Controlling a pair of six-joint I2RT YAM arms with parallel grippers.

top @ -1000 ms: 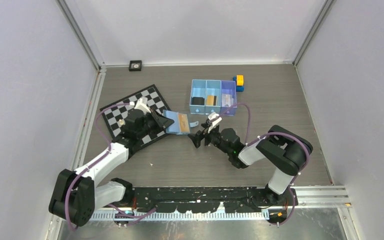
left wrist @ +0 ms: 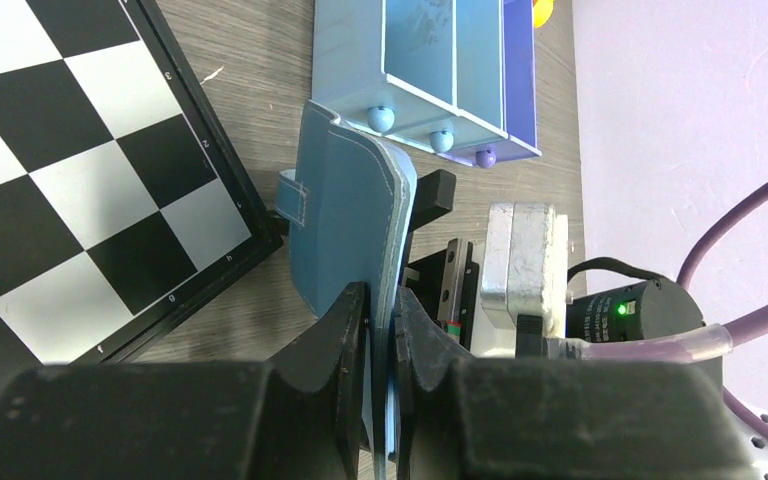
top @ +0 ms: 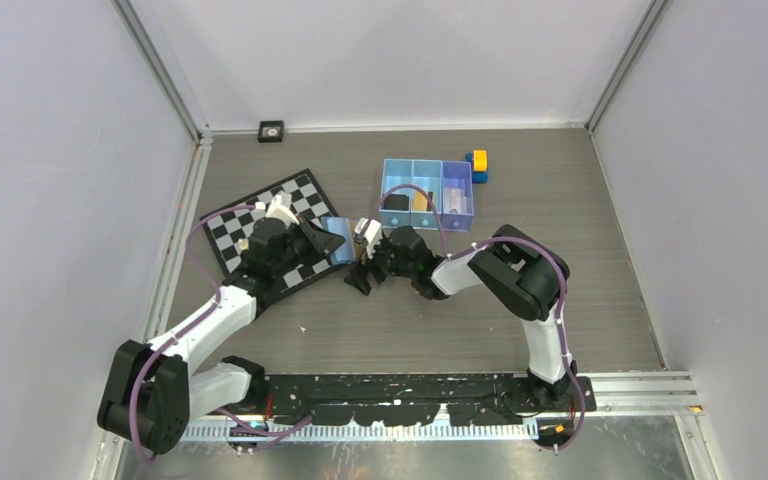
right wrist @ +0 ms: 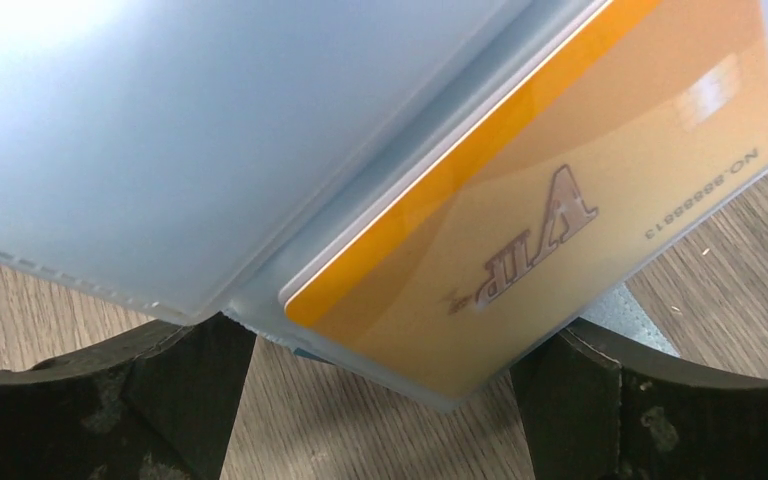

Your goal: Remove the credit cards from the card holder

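Note:
The light blue card holder (top: 338, 240) (left wrist: 345, 220) hangs between the arms, held in my left gripper, whose fingers pinch its long edge. In the right wrist view an orange card (right wrist: 540, 230) shows in a clear sleeve of the holder. My right gripper (top: 358, 270) stands open, its fingers low on either side of the holder, which fills the view above them. Whether either finger touches the holder I cannot tell.
The checkered board (top: 230, 230) lies under the left arm. A three-compartment organizer (top: 426, 164) with small items stands behind the grippers, a yellow and blue object (top: 479, 160) beside it. The bare table is clear at right.
My right gripper has moved left up to the card holder, now covering part of it in the top view. The left arm stays about where it was.

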